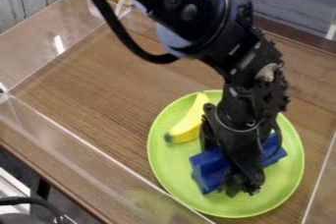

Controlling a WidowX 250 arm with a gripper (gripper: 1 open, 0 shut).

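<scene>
A lime-green plate (262, 202) lies on the wooden surface at the lower right of the camera view. My black gripper (234, 159) is down over it, around a blue block (209, 169) on the plate, and hides much of the block. Its fingertips are hard to make out against the dark housing. A yellow banana (186, 128) lies on the plate's upper left, just left of the gripper.
The wooden surface (92, 90) to the left is clear, bordered by transparent edging. A dark cable lies at the bottom left. A grey wall stands behind at the top right.
</scene>
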